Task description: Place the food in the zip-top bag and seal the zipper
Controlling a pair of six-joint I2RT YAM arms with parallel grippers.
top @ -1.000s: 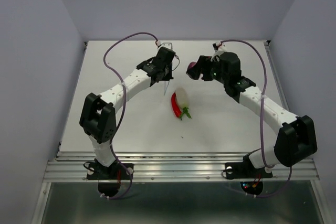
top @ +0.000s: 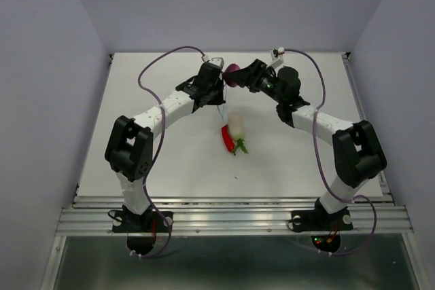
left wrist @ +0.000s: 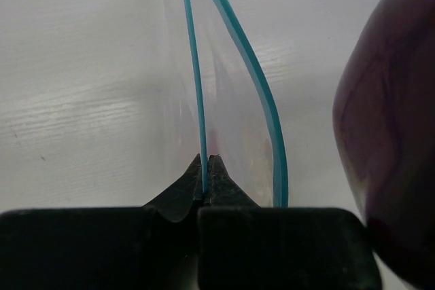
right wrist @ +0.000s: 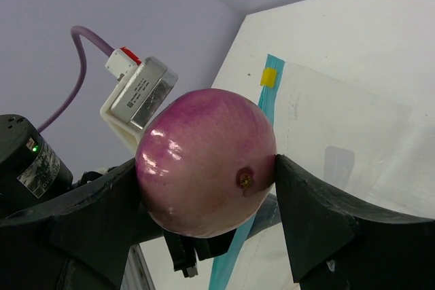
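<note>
A clear zip bag with a blue top edge (left wrist: pixel 262 89) hangs upright with its mouth parted. My left gripper is shut on one blue strip of that mouth; the other strip bows away to the right. Between the fingers of my right gripper a round purple-pink vegetable is held, just right of the bag's mouth in the left wrist view. From the right wrist view, the bag's blue edge with its yellow slider (right wrist: pixel 269 77) shows behind the vegetable. Whether the vegetable touches the bag I cannot tell.
On the white table (top: pixel 156 168), a red chili pepper (top: pixel 227 138) and a pale vegetable with green leaves (top: pixel 236 127) lie below the bag in the top view. Both arms are close together near the back. The table's sides are clear.
My right gripper has carried the purple vegetable left and slightly back, up to the bag beside the left gripper. The left arm has shifted only slightly.
</note>
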